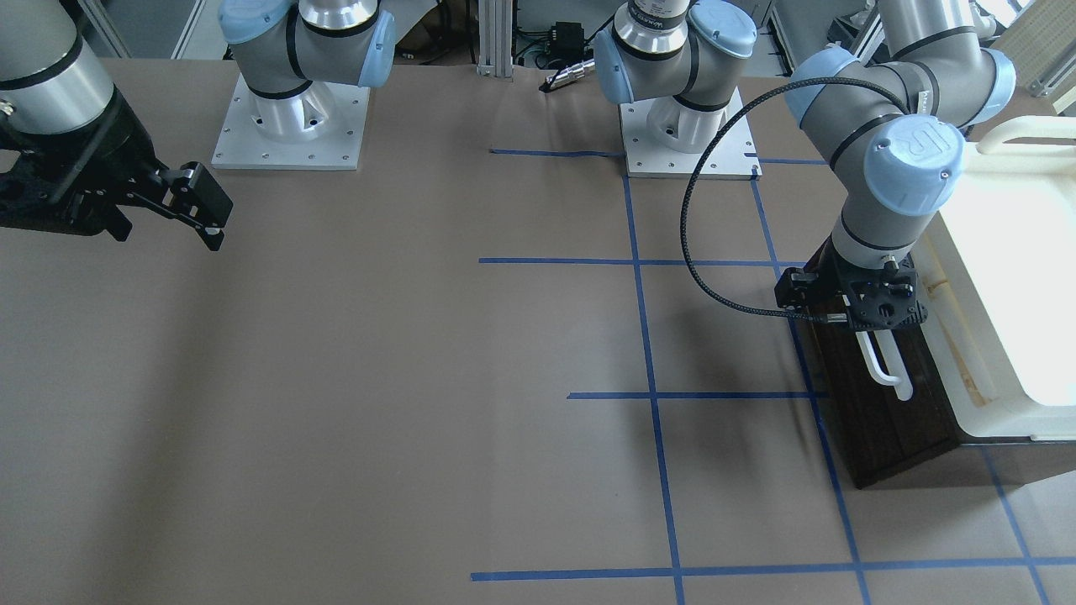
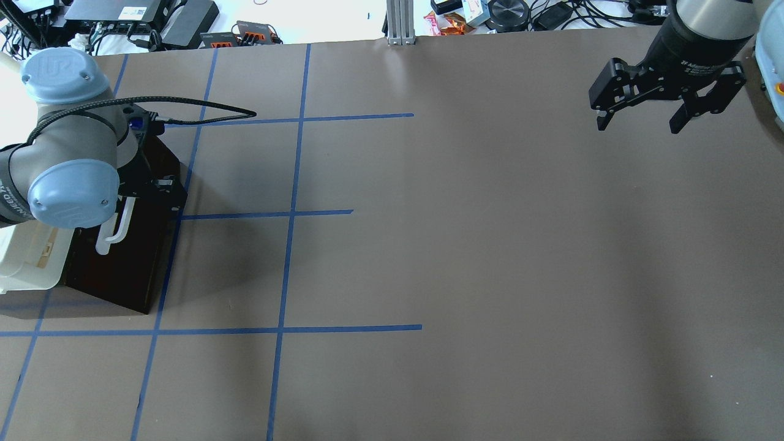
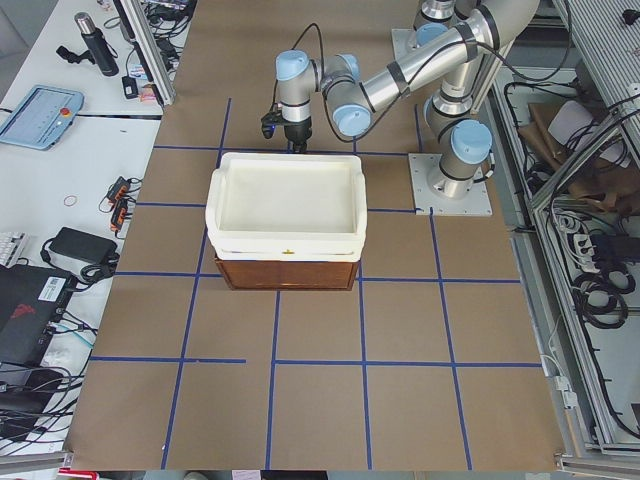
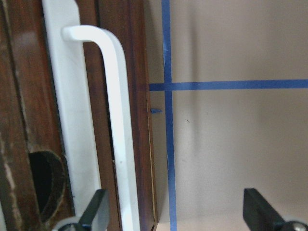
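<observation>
A dark wooden box [image 1: 888,434] stands on the taped table, carrying a white lidless tray [image 3: 286,205]. A white bar handle [image 4: 120,125] runs along the box's side, also seen from above as a pale handle [image 2: 110,235]. My gripper hangs over that side, with its fingers apart, one over the box by the handle and the other over the table. It is open, and nothing shows held between the fingers. In the front view the black gripper body hides the top of the handle.
A second arm's black gripper [image 2: 661,95] hangs at the opposite side, apart from the box. Other arm bases [image 1: 287,151] stand at the back. The table between is clear, marked with blue tape.
</observation>
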